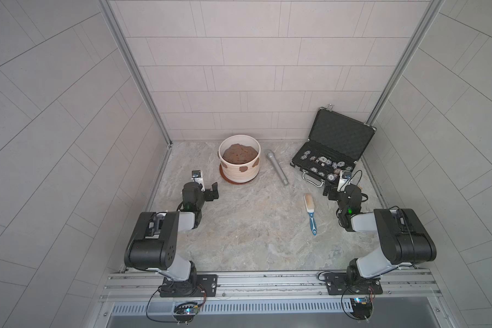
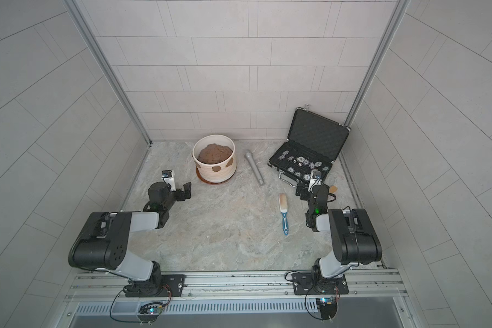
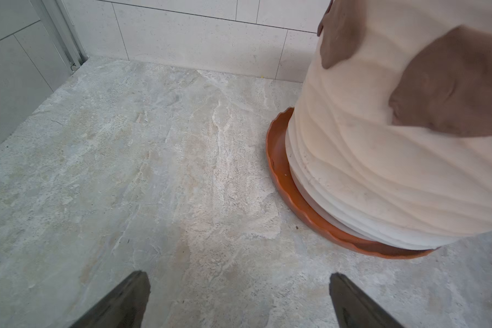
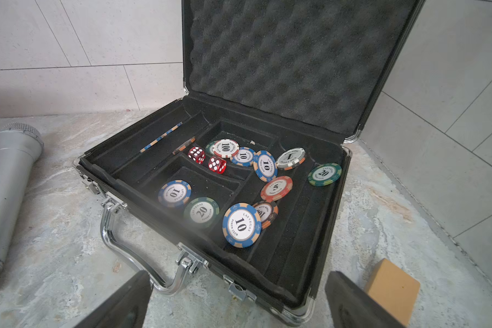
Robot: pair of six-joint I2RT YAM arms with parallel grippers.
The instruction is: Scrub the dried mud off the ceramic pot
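The cream ceramic pot [image 1: 229,171] stands upright on a reddish-brown saucer [image 3: 281,164] at the back, left of centre. Brown mud patches [image 3: 453,82] cling to its outer wall, and a brown mass [image 1: 240,154] fills its inside. A brush [image 1: 310,210] with pale bristles and a blue handle lies on the table right of centre. My left gripper, open and empty, is in front and to the left of the pot, apart from it. Between the brush and a black case, my right gripper is open with nothing between its fingers.
An open black case [image 4: 339,229] holding poker chips and two red dice stands at the back right, its lid raised. Between pot and case lies a grey microphone [image 1: 277,167]. A tan block [image 4: 393,289] sits right of the case. The table's front middle is clear.
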